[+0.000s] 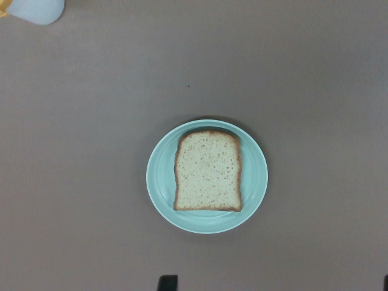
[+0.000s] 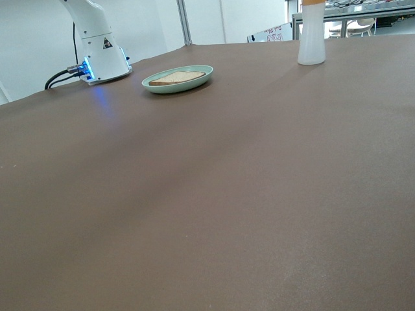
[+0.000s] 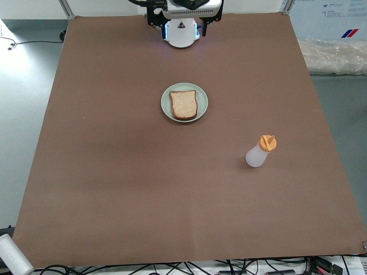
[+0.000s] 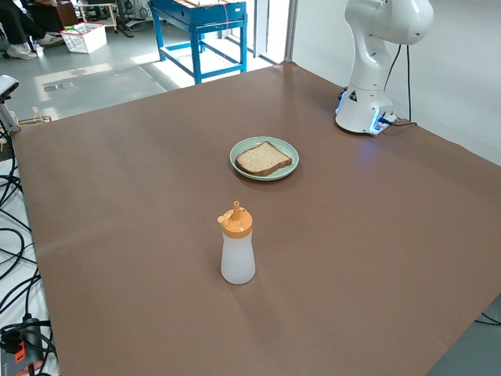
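A slice of bread [image 3: 183, 105] lies flat on a pale green plate [image 3: 167, 114] near the middle of the brown table. A translucent squeeze bottle [image 3: 256, 154] with an orange cap stands apart from the plate, to the lower right in the camera left view. My gripper [image 3: 183, 28] is raised at the far edge by the white robot base, with its fingers spread open. In the wrist view it hangs over the plate, two dark fingertips wide apart at the bottom, nothing between them but bare table.
The brown table [image 3: 114, 172] is otherwise clear. Cables and small hardware run along the near edge in the camera left view. A blue stand [image 4: 196, 39] stands on the floor beyond the table.
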